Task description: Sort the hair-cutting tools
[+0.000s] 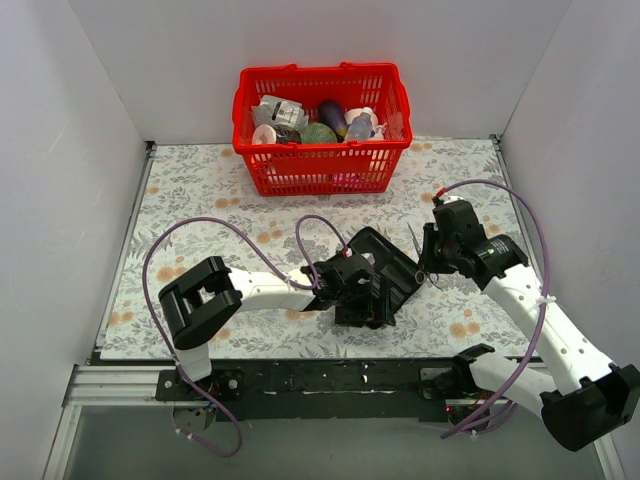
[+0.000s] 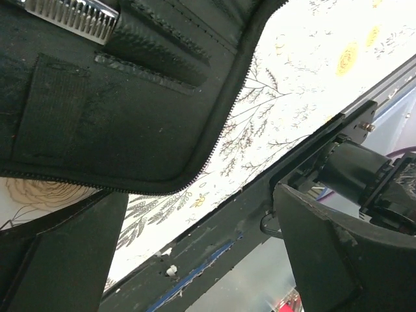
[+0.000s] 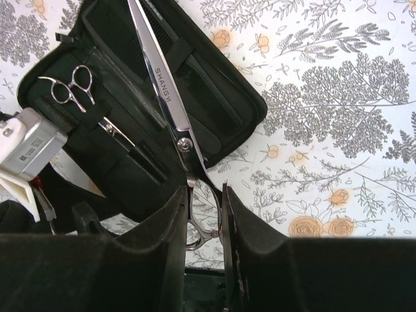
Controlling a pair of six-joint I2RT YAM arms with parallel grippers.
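Note:
The black zip case [image 1: 400, 270] [image 2: 143, 123] [image 3: 110, 169] lies open on the floral table, holding a comb [image 2: 71, 18], small scissors [image 3: 82, 89] and other slim tools. My left gripper [image 1: 365, 315] is at the case's near-left part, open, nothing between its fingers, hiding much of it in the top view. My right gripper [image 1: 430, 260] is right of the case, holding long silver scissors [image 3: 170, 97] upright-ish in the top view, the handle rings between its fingers and the blades extending over the case in the right wrist view.
A red basket [image 1: 320, 178] of mixed items stands at the back against the wall. The table [image 1: 190, 190] is clear on the left. A dark rail [image 1: 290, 400] runs along the front edge.

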